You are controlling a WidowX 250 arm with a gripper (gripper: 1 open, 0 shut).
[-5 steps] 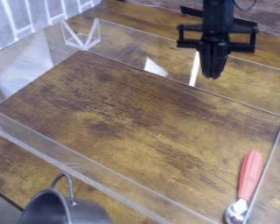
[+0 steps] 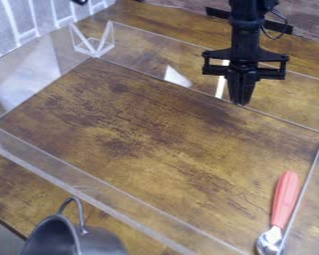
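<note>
My black gripper [image 2: 241,85] hangs at the top right, over the back part of a clear acrylic tray [image 2: 69,179] with a wooden floor; whether its fingers are open or shut is hard to tell. A scoop with a pink handle [image 2: 285,199] and a metal head lies inside the tray at the front right corner, well apart from the gripper. A steel pot [image 2: 67,239] with a handle stands at the front left, outside the tray, partly cut off by the frame.
A white ribbed object [image 2: 29,22] is at the back left. The middle of the tray floor [image 2: 149,149] is bare. Wooden surface shows beyond the tray's back wall.
My gripper has moved down a little in the view since one second ago. The scoop and pot have not moved.
</note>
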